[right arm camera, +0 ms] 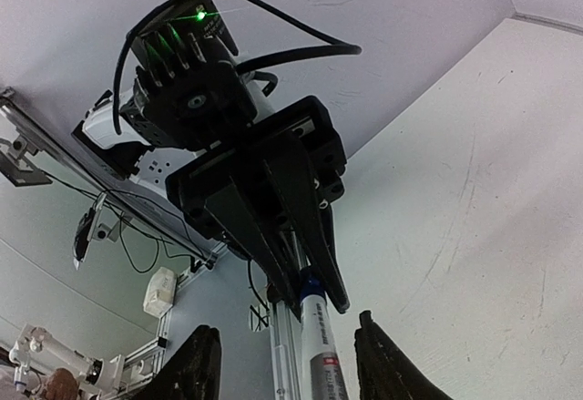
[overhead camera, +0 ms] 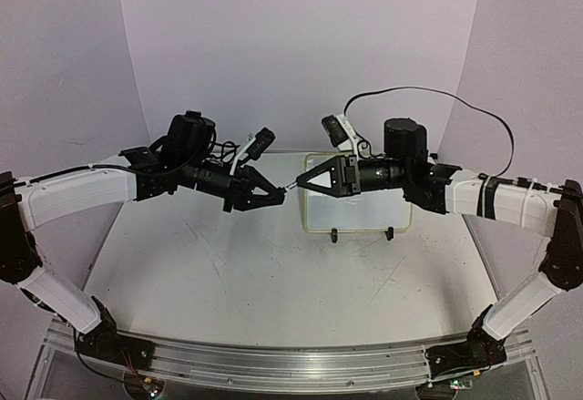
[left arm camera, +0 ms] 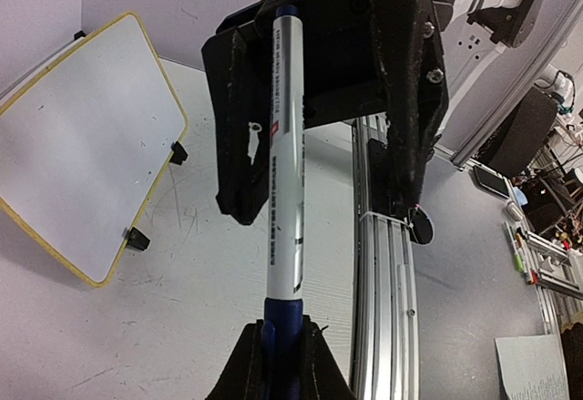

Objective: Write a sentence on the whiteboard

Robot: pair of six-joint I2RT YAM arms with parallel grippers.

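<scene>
A silver marker [left arm camera: 286, 163] with a dark blue end stands lengthwise in the left wrist view, my left gripper [overhead camera: 279, 194] shut on that blue end. My right gripper [overhead camera: 306, 181] faces it from the right in the top view, its fingers [right arm camera: 196, 364] apart on either side of the marker's [right arm camera: 321, 345] far part in the right wrist view; whether they touch it I cannot tell. The whiteboard [left arm camera: 82, 136], blank and yellow-edged, stands at the back right of the table.
The table [overhead camera: 209, 282] is clear in front of both arms. Walls enclose it at back and sides, and a metal rail [overhead camera: 282, 354] runs along the front edge.
</scene>
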